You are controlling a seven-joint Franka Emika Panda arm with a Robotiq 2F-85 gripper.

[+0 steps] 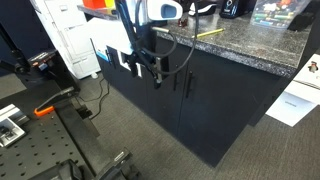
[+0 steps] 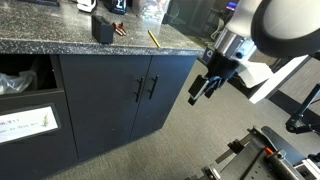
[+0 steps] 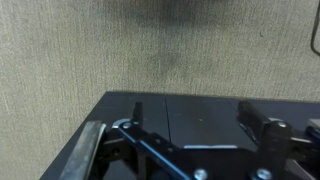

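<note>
My gripper [image 2: 203,92] hangs in the air in front of the dark cabinet, its fingers apart and nothing held between them. In exterior view 1 the arm crosses the cabinet front, hiding part of it. Two closed cabinet doors [image 2: 105,100] carry upright black handles [image 2: 153,87] side by side; in exterior view 2 the gripper is to their right. The wrist view has the open gripper over a dark panel [image 3: 190,108] split by a thin seam, with carpet [image 3: 160,60] filling the upper part.
On the speckled countertop [image 2: 50,46] lie a yellow pencil [image 2: 154,40] and a black box [image 2: 102,29], with a clear bin [image 2: 153,9] behind. An open shelf [image 2: 20,75] holds a plastic bag. A perforated black table [image 1: 45,150] stands opposite. Carpet between is mostly clear.
</note>
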